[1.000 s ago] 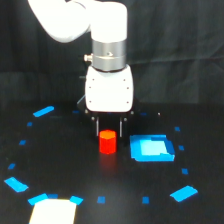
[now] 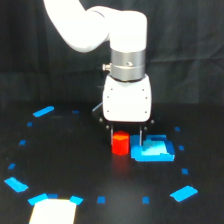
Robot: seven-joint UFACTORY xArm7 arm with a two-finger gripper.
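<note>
A red hexagonal block (image 2: 120, 144) is in the middle of the dark table, close by the left edge of a blue, square, tray-like object (image 2: 168, 156) with a paler inside. Whether block and blue edge touch is not clear. My gripper (image 2: 125, 131) hangs from the white arm, pointing down just above both. Its dark fingers blend into the background. The block appears below the left part of the gripper, and I cannot tell whether the fingers hold it.
Flat blue pieces lie on the table at left (image 2: 16, 184), right (image 2: 184, 193) and back left (image 2: 43, 111). A pale block (image 2: 52, 212) sits at the front left. The table's front middle is mostly clear.
The arm and gripper have moved right. The red block has also shifted right, toward the blue tray-like object, which has stayed in place.
</note>
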